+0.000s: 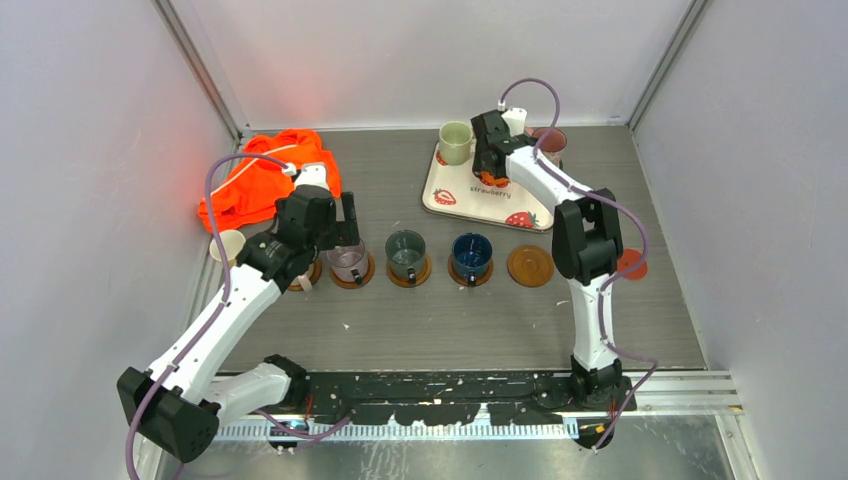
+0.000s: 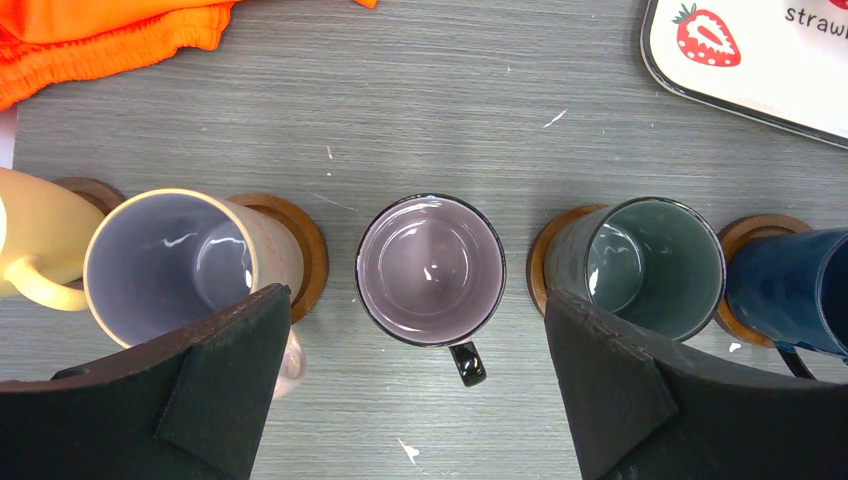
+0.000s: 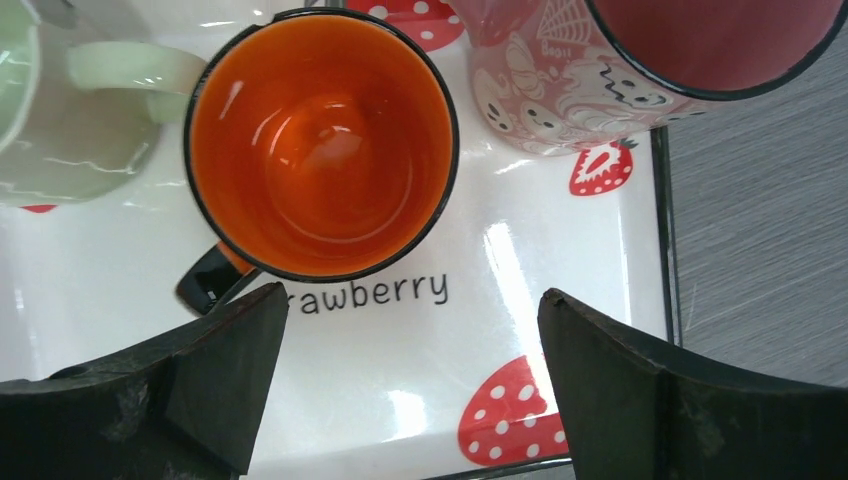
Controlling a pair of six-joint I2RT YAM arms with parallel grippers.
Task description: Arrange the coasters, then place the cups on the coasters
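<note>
Beneath my right gripper stands an orange cup [image 3: 320,150] with a black rim, upright on the strawberry tray [image 3: 420,350]. That gripper is open, its fingers holding nothing; the cup lies beyond and left of the gap in the right wrist view. A pale green cup [image 1: 455,143] and a pink patterned cup [image 3: 580,90] flank it on the tray. One brown coaster [image 1: 530,265] in the front row is bare. My left gripper hangs open above a mauve cup [image 2: 430,270], apart from it.
Grey-green [image 1: 405,255] and blue [image 1: 471,256] cups stand on coasters left of the bare one. A yellow cup [image 2: 40,235] and a cream cup [image 2: 195,260] are farther left. Orange cloth [image 1: 265,180] lies back left; a red disc [image 1: 631,264] lies right. The front table is clear.
</note>
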